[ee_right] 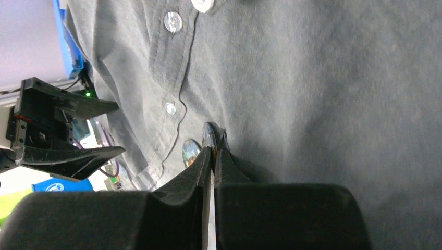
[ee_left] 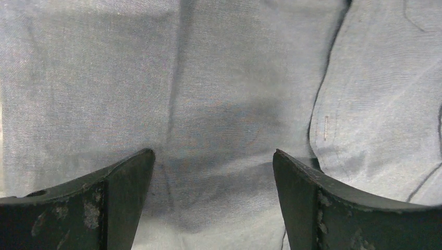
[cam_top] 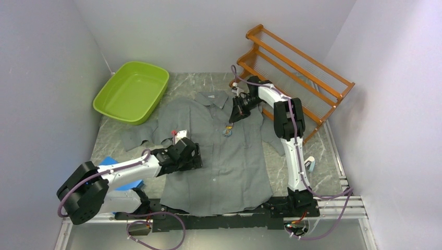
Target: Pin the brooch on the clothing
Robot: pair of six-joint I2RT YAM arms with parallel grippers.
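Observation:
A grey shirt (cam_top: 221, 177) lies spread out, its buttoned placket visible in the right wrist view. My right gripper (cam_top: 233, 119), over the upper right front, is shut on a small shiny brooch (ee_right: 209, 134), yellowish from above. Just beside it a round bluish badge (cam_top: 227, 133) (ee_right: 189, 151) rests on the cloth. Whether the held piece is pinned is unclear. My left gripper (cam_top: 194, 156) stands open low over the shirt's left front, with only fabric visible beneath and between its fingers.
A green basin (cam_top: 130, 91) stands at back left, a wooden rack (cam_top: 323, 78) at back right. A blue object (cam_top: 109, 162) lies under the left arm, a small white item (cam_top: 309, 162) at the right. Bare marble shows around the shirt.

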